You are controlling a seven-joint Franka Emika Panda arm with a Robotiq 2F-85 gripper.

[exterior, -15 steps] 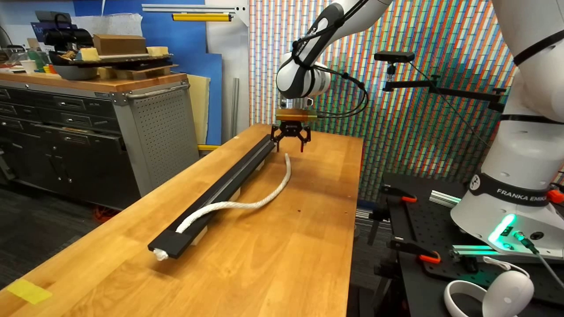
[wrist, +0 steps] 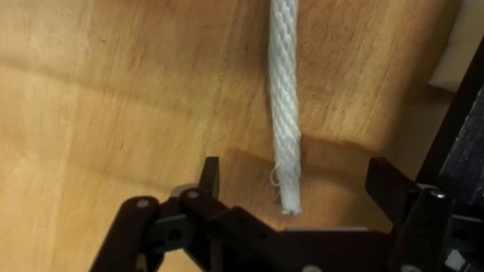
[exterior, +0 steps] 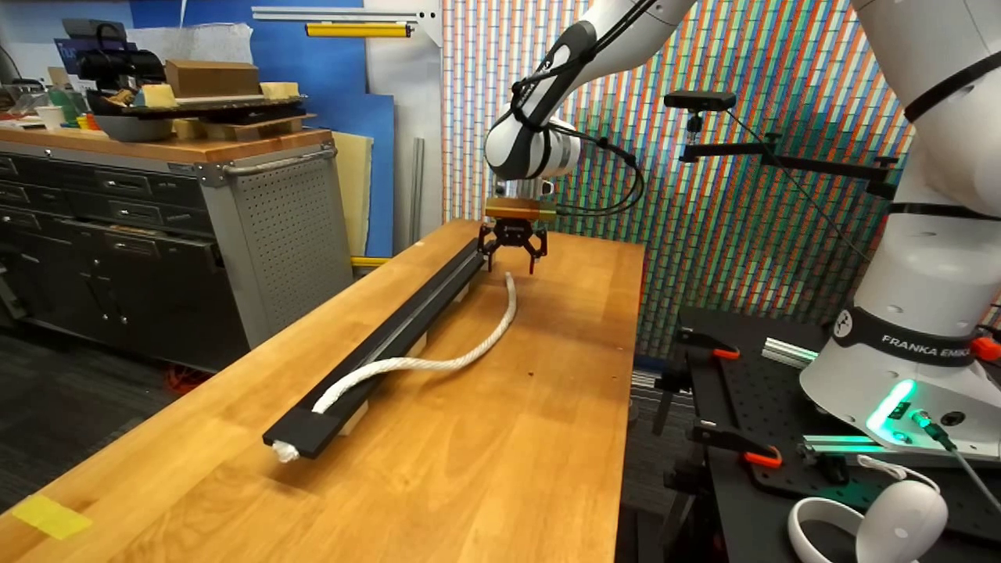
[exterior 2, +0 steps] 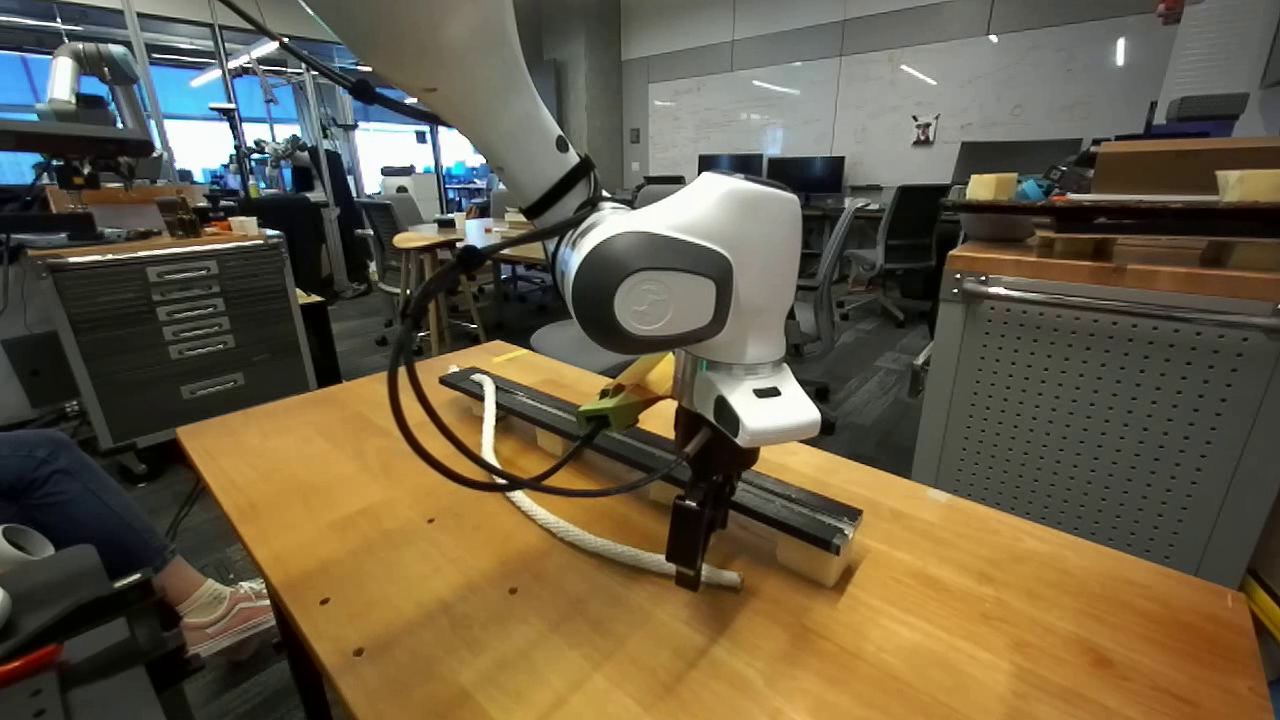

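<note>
A white rope [exterior: 453, 362] lies in a curve across the wooden table; its near part rests on a long black channel [exterior: 394, 328], with a frayed tip sticking out at the near end. The rope's free end [wrist: 290, 190] lies on the wood beside the channel's far part. My gripper [exterior: 511, 267] points down over that end, open. In the wrist view the fingers [wrist: 211, 176] stand wide on either side of the rope end, neither touching it, with the right finger close to the channel's black edge [wrist: 453, 136].
Pale blocks [exterior 2: 816, 559] hold the channel above the table [exterior 2: 1020, 600]. Bare table lies to the right of the rope in exterior view 1. A tool cabinet [exterior: 281, 225] stands beyond the left edge, and a camera on a bracket [exterior: 699, 99] is behind.
My gripper has shifted slightly left, toward the channel, and a touch lower at the fingers. It was open before too. The rope and channel look unmoved.
</note>
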